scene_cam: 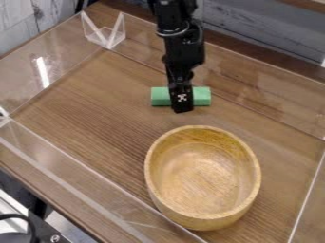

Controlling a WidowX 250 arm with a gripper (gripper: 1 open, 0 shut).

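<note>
My black gripper (181, 94) reaches down from the top middle over a green block (200, 96), which lies flat on the wooden table (76, 133). The fingers hang at the block's middle, in front of part of it. The gripper is open; whether its fingertips touch the block I cannot tell.
A large tan oval bowl (203, 176) stands in the lower middle. A clear plastic object (105, 33) sits at the upper left. Black cables run at the bottom left corner. The left and right of the table are mostly clear.
</note>
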